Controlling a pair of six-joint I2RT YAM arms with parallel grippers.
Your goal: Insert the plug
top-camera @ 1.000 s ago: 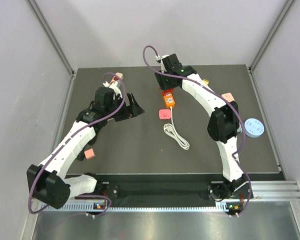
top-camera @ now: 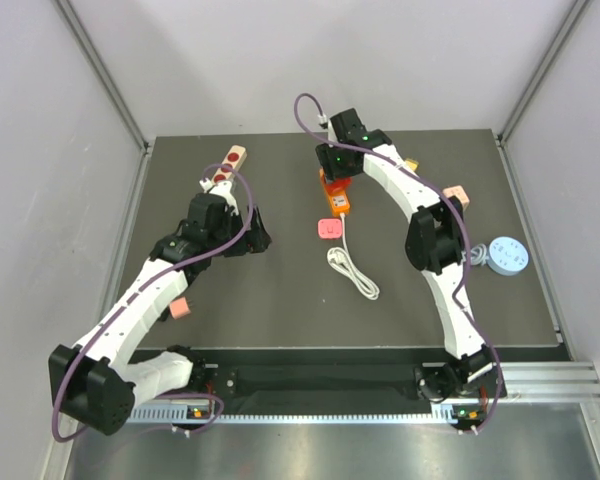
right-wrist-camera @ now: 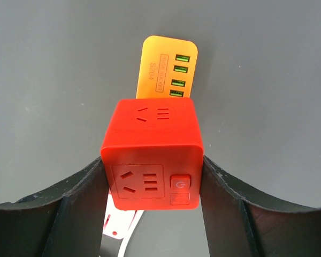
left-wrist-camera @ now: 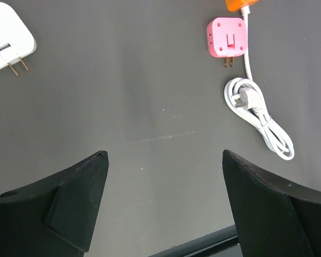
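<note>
My right gripper is around a red cube socket point(right-wrist-camera: 152, 128), its fingers at both sides, above an orange USB strip point(right-wrist-camera: 155, 64); a pink plug adapter by a cord shows beneath. In the top view an orange strip point(top-camera: 338, 203) with white cable lies below that gripper. My left gripper hangs open over bare table, nothing between its fingers. In the left wrist view lie a pink plug adapter point(left-wrist-camera: 224, 37), a white plug point(left-wrist-camera: 8, 35) and a coiled cable with plug point(left-wrist-camera: 273, 134).
A long strip point(top-camera: 232, 158) lies at the back left, a pinkish block point(top-camera: 180, 308) at front left. On the right are another block point(top-camera: 455, 195) and a round blue socket point(top-camera: 507, 256). The middle table holds a pink plug adapter, a coiled white cable and an orange strip.
My left gripper has shifted slightly left from where it was a second ago. My right gripper has moved slightly right over the red socket.
</note>
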